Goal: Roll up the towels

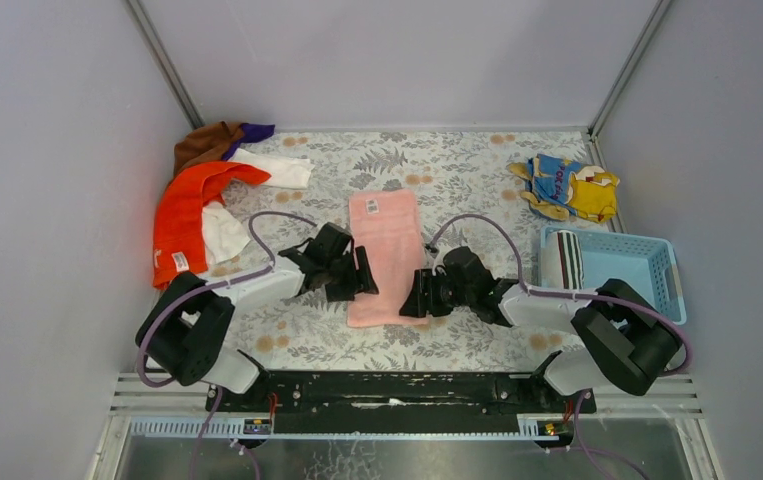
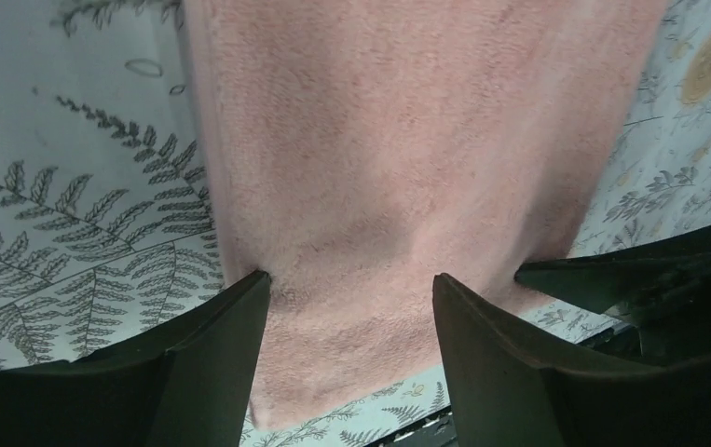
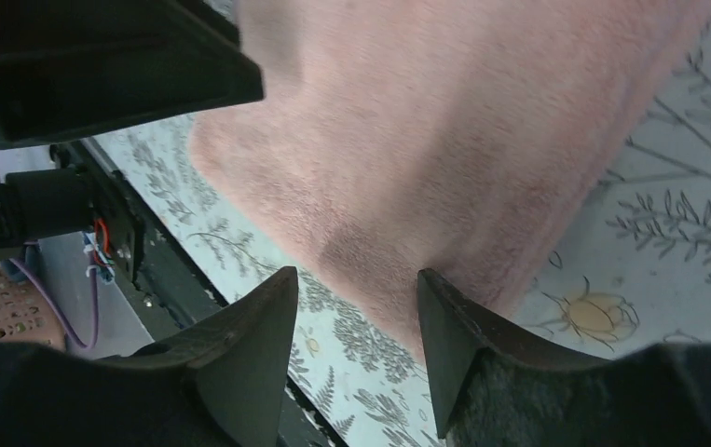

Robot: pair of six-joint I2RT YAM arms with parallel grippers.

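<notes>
A pink towel point(image 1: 388, 240), folded into a long strip with a white label at its far end, lies flat in the middle of the table. Over its left edge, towards the near end, is my left gripper point(image 1: 362, 283); its fingers stand part open, and in the left wrist view the towel point(image 2: 361, 214) spreads flat below the fingers point(image 2: 239, 326). My right gripper point(image 1: 417, 305) is at the near right corner, part open too. In the right wrist view one fingertip point(image 3: 435, 298) overlaps the towel's edge. Neither gripper visibly pinches cloth.
Orange point(image 1: 179, 225), white and brown towels lie heaped at the left. A blue and yellow towel point(image 1: 569, 188) is at the back right. Below it, a light blue basket point(image 1: 669, 285) holds a striped rolled towel point(image 1: 563, 260). The table's back middle is free.
</notes>
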